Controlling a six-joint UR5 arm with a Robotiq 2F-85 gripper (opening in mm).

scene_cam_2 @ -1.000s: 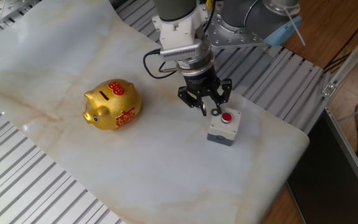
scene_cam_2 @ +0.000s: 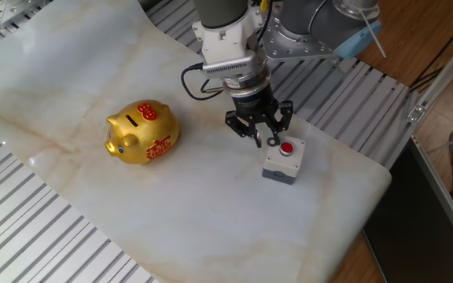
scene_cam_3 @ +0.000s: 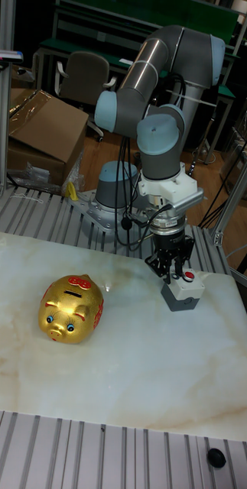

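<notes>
A golden piggy bank (scene_cam_2: 143,132) with red markings and a dark slot on its back stands upright on the marbled sheet. To its right sits a small white and grey box (scene_cam_2: 283,164) with a red button (scene_cam_2: 287,148) on top. My gripper (scene_cam_2: 265,141) points down just beside this box, on the side towards the piggy bank. Its fingertips look a little apart, with no object clearly visible between them. In the other exterior view, the box (scene_cam_3: 183,293) partly covers the gripper's fingers; whether they touch the box cannot be told.
The marbled sheet (scene_cam_2: 203,212) is bare in front of the piggy bank and box. Slatted metal table (scene_cam_2: 46,228) shows around it. A round black knob (scene_cam_3: 216,458) lies at the front edge. Cardboard boxes (scene_cam_3: 34,134) and a chair (scene_cam_3: 85,82) stand behind.
</notes>
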